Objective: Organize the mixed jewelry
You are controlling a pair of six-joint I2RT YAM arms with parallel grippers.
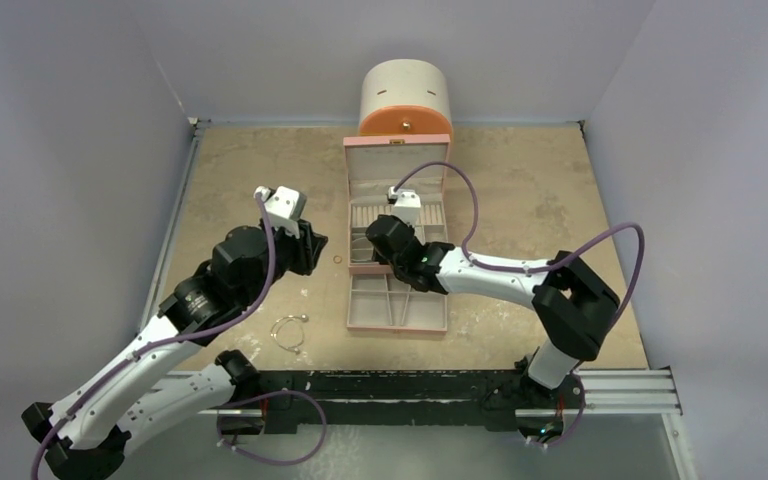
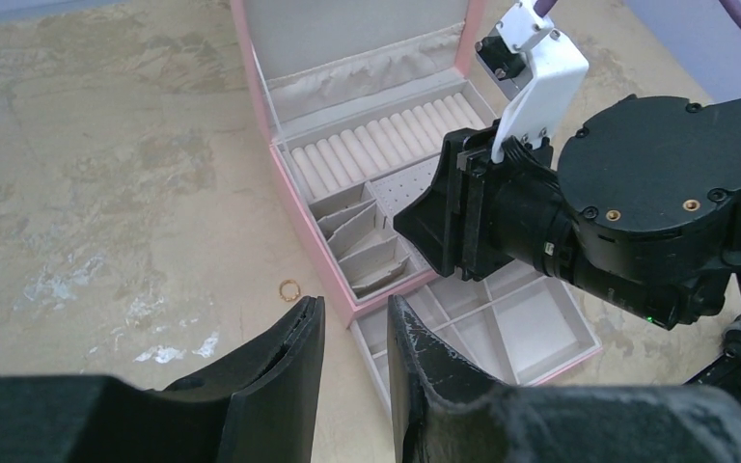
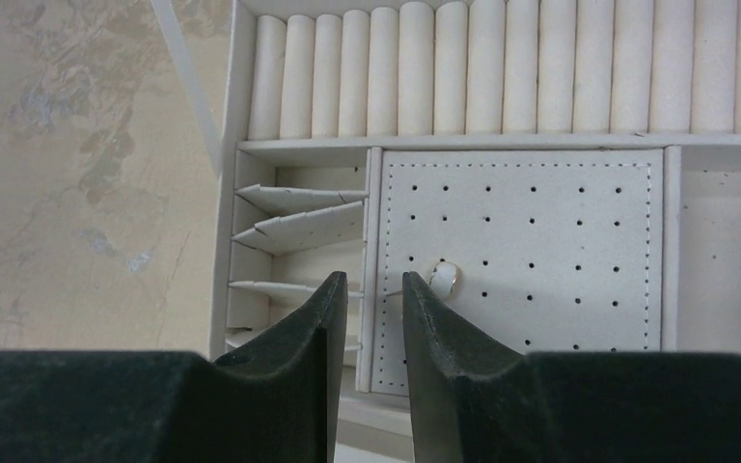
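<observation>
A pink jewelry box (image 1: pixel 348 240) stands with its lid up and its drawer (image 1: pixel 369 311) out in front. Over its left half hovers my right gripper, part open, nothing visible between its fingers. Just right of those fingers a small pale stud (image 3: pixel 445 280) sits on the dotted panel (image 3: pixel 560 260); the finger partly covers this spot. My left gripper is part open and empty, above the table left of the box. A thin ring (image 2: pixel 289 290) lies on the table beside the box, and a thin wire bangle (image 1: pixel 288 332) lies nearer the front.
Behind the box stands a white-and-orange round container (image 1: pixel 405 95). Ring rolls (image 3: pixel 502 68) run along the back of the box, and slanted dividers (image 3: pixel 299 227) fill its left compartment. The table to the right is clear.
</observation>
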